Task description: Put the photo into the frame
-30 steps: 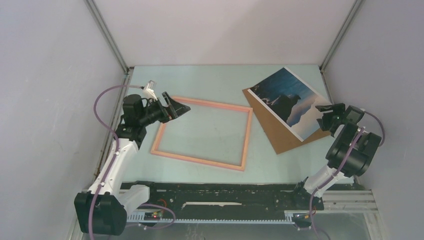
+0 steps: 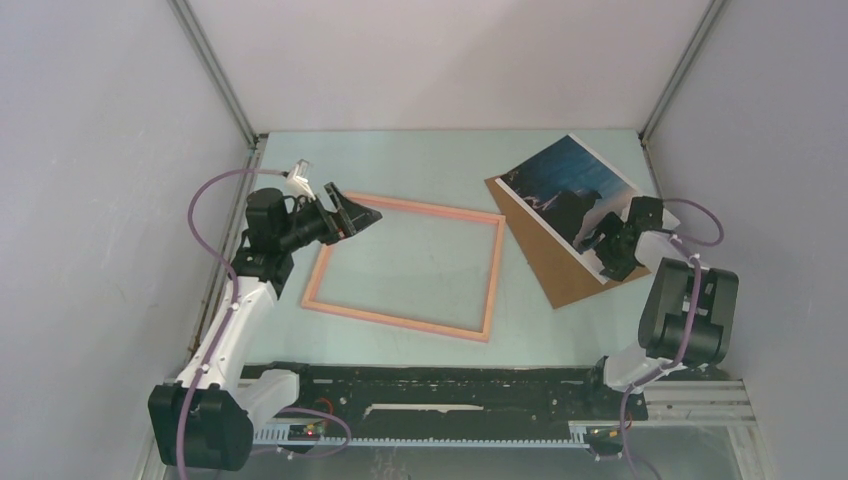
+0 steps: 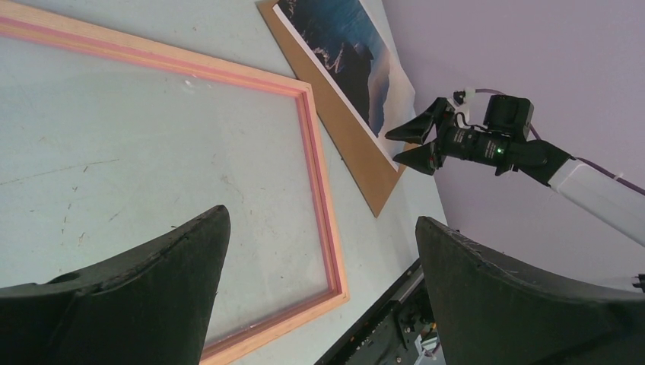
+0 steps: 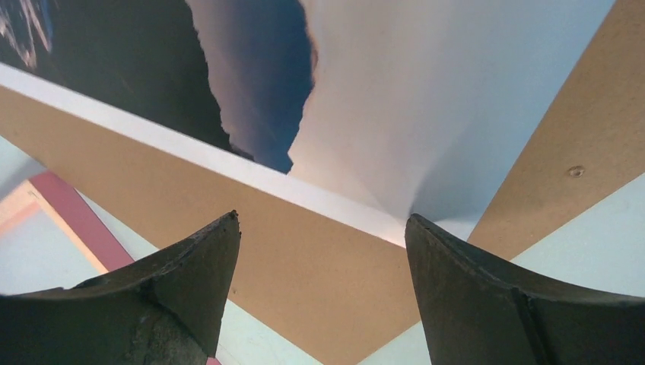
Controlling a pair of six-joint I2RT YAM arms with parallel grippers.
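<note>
The photo, a dark coastal scene with a white border, lies at the right of the table on top of a brown backing board. Left of them, the empty wooden frame lies flat, table-coloured inside. My right gripper is open over the photo's lower right corner; in the right wrist view one of its fingertips overlaps the white border near that corner. Whether it touches the paper I cannot tell. My left gripper hangs open above the frame's upper left part, nothing between its fingers.
The backing board's upper left corner lies close to the frame's upper right corner. A dark rail runs along the table's front edge. Walls stand close at left and right. The table is bare behind the frame.
My right gripper has swung in from the right wall, over the photo, and down toward its lower right corner. The left arm, photo, board and frame have stayed in place.
</note>
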